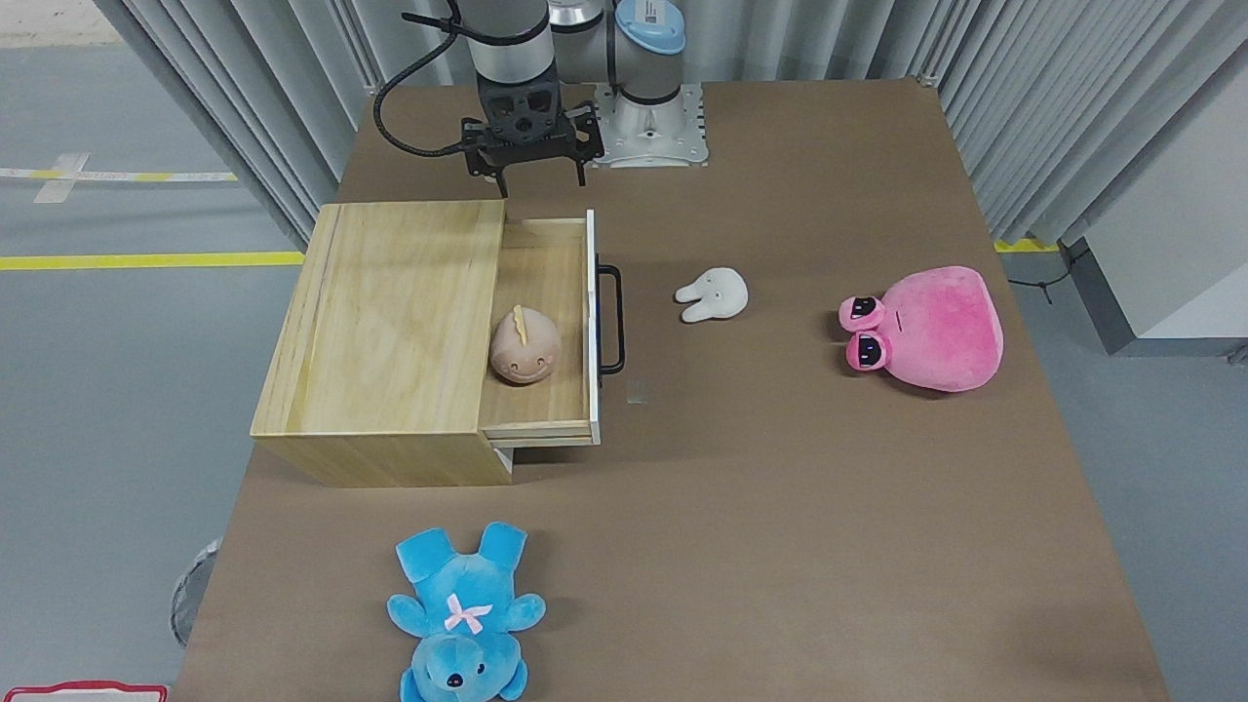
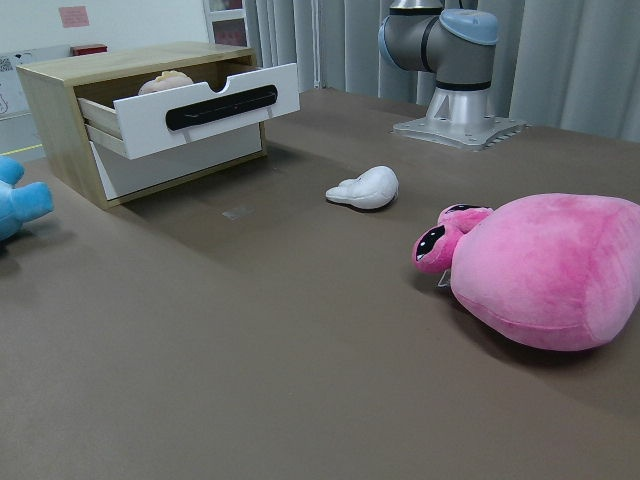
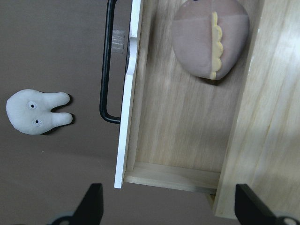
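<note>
A wooden cabinet has its top drawer pulled out, with a black handle. Inside the drawer rests a round pinkish-beige plush with a yellow frill. A small white plush with two long ears lies on the table beside the drawer. My gripper is open above the drawer's end near the robot base, its fingers apart with nothing seen between them. In the front view it hangs at the cabinet's back.
A large pink plush lies on the right of the table. A blue bear lies at the front. The middle and front right of the table are clear.
</note>
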